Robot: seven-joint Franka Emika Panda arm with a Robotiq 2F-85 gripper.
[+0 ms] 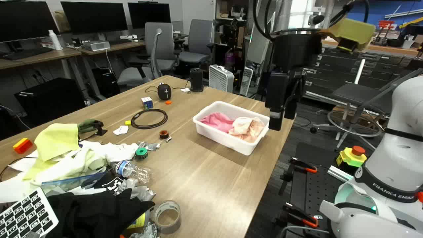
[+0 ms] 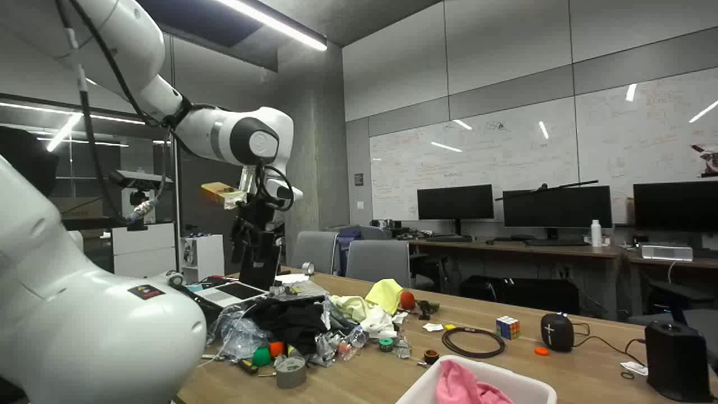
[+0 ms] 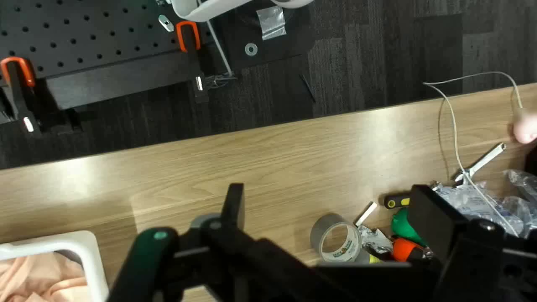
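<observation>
My gripper stands open, its two fingers wide apart in the wrist view, and nothing is held between them. It hangs high above the table, near the table's edge in exterior view 1. A white bin (image 1: 222, 139) sits on the table there, with a pink cloth (image 1: 217, 121) and a peach cloth (image 1: 246, 127) inside. The wrist view shows just a corner of this bin (image 3: 95, 259), low on the left. Past the fingers, a roll of grey tape (image 3: 322, 234) lies on the table.
A cluttered pile with a black cloth (image 1: 99, 212), a yellow cloth (image 1: 57, 140) and a plastic bottle (image 1: 134, 171) fills one end of the table. A coiled cable (image 1: 149, 119), Rubik's cube (image 1: 147, 103) and black speaker (image 1: 164, 91) lie farther back. Bare wood separates pile and bin.
</observation>
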